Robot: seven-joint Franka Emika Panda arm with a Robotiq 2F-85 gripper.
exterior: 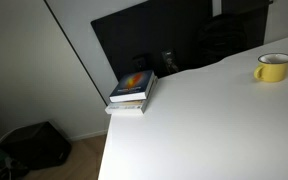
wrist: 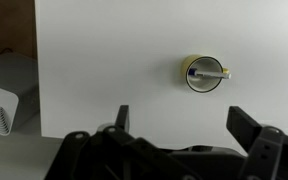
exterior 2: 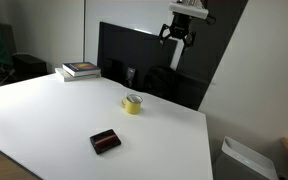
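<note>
A yellow enamel mug (exterior: 272, 69) with a dark rim stands upright on the white table (exterior: 204, 120). It also shows near the middle of the table in exterior view 2 as a yellow mug (exterior 2: 132, 104). Seen from above in the wrist view, the mug (wrist: 191, 66) has a white marker-like stick (wrist: 209, 73) in it, its end reaching past the rim. My gripper (exterior 2: 176, 39) hangs high above the table's back side, apart from the mug. In the wrist view the gripper is open, its fingers wide apart with nothing between them.
Two stacked books (exterior: 131, 87) lie at the table's far left corner. A black object with a red stripe (exterior 2: 105, 141) rests on the front part of the table. A pale appliance with a slatted grille (exterior 2: 246, 160) stands off the right edge. Much of the tabletop is clear.
</note>
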